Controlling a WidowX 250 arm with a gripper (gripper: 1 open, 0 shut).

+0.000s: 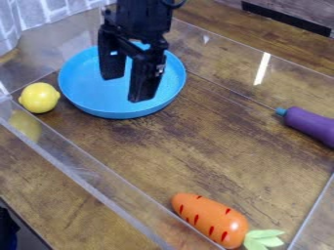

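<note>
My dark gripper (127, 76) hangs over the blue bowl (94, 98) at the upper middle, its two fingers apart and pointing down, with nothing seen between them. A yellow lemon (41, 97) sits just left of the bowl. An orange toy carrot (209, 217) with green leaves lies at the bottom right, and a purple toy eggplant (308, 125) is at the right edge.
Clear plastic walls (92, 186) run along the left and lower edges of the wooden surface (156, 156). The middle of the surface, between bowl and carrot, is free.
</note>
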